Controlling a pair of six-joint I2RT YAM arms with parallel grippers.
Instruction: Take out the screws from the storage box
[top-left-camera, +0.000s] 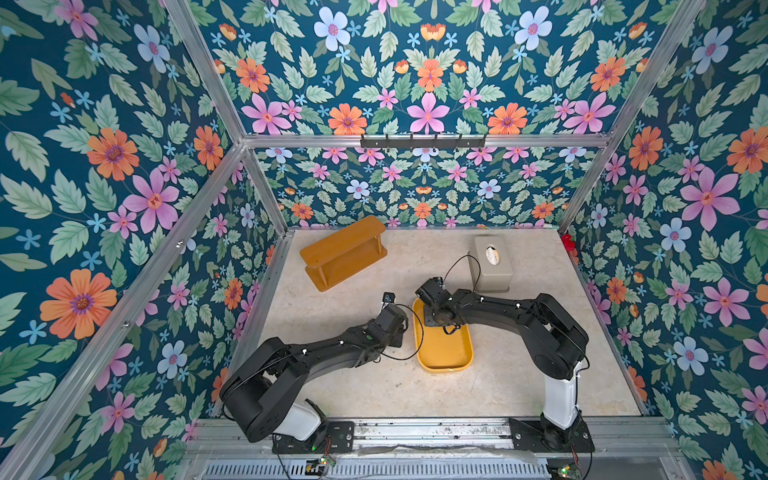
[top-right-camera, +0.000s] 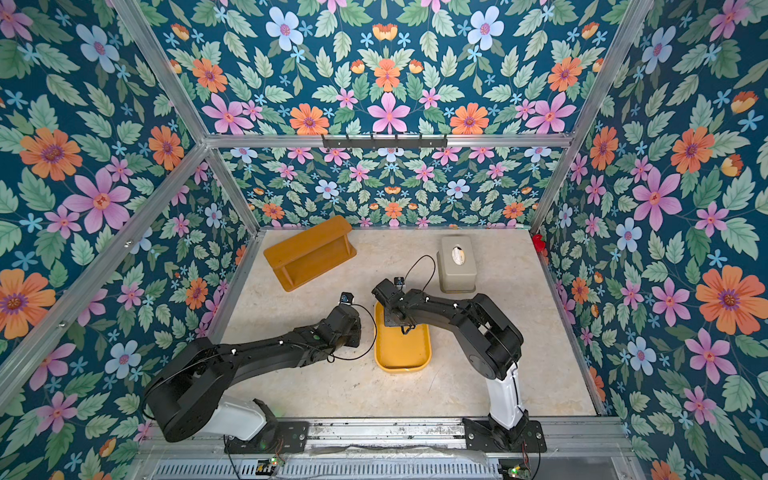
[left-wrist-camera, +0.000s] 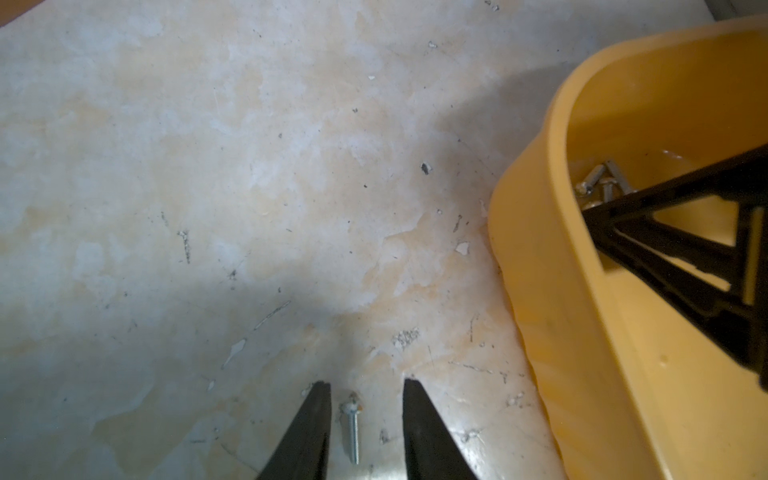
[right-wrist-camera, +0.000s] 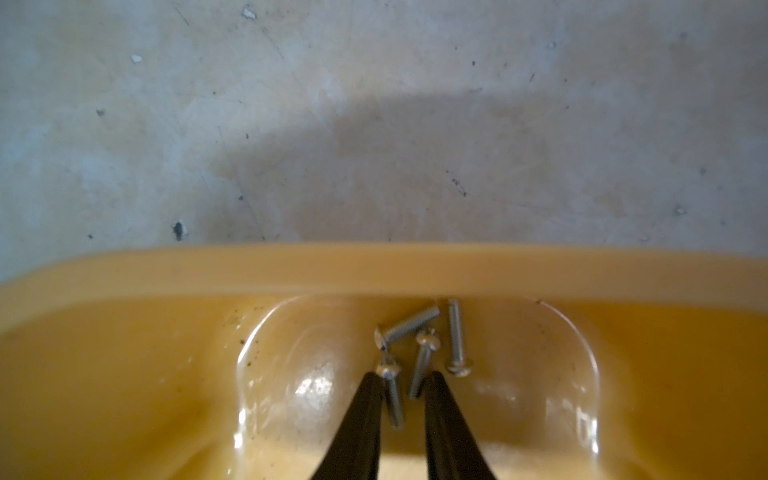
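Observation:
The yellow storage box (top-left-camera: 444, 356) sits mid-table. Several screws (right-wrist-camera: 456, 332) lie loose at one end inside it, best seen in the right wrist view. My right gripper reaches down into the box, fingers parted around the ends of screws, none clearly held. My left gripper is over the table just left of the box, open, with a single screw (left-wrist-camera: 353, 432) lying on the table between its fingertips' positions; it does not appear lifted.
An orange wooden rack (top-left-camera: 344, 264) stands at back left, a grey tissue box (top-left-camera: 492, 276) at back right. Bare table surrounds the box in front and at left.

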